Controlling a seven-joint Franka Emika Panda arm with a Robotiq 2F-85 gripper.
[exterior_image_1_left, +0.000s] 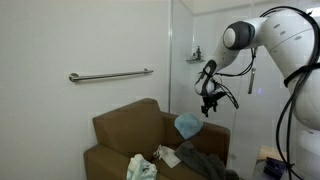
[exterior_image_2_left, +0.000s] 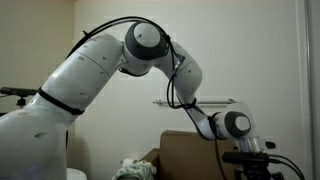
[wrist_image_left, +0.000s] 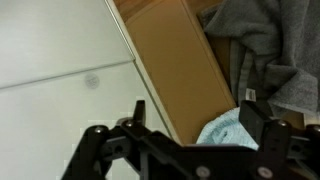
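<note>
Above the right end of the brown sofa (exterior_image_1_left: 128, 125), my gripper (exterior_image_1_left: 207, 108) hangs with its fingers apart. In the wrist view the gripper shows a wide gap, nothing held between its fingers. A dark grey cloth (exterior_image_1_left: 203, 162) lies crumpled on the sofa seat below; the wrist view has this grey cloth (wrist_image_left: 275, 50) at upper right. Draped over the sofa back is a light blue cloth (exterior_image_1_left: 188, 125), and part of the blue cloth (wrist_image_left: 225, 130) shows low in the wrist view.
On the seat lies a small pale cloth (exterior_image_1_left: 167, 156). Farther left, a white and green patterned cloth (exterior_image_1_left: 141, 168) rests on the sofa. A metal rail (exterior_image_1_left: 110, 75) is fixed to the wall behind. Open air surrounds the gripper above the sofa back.
</note>
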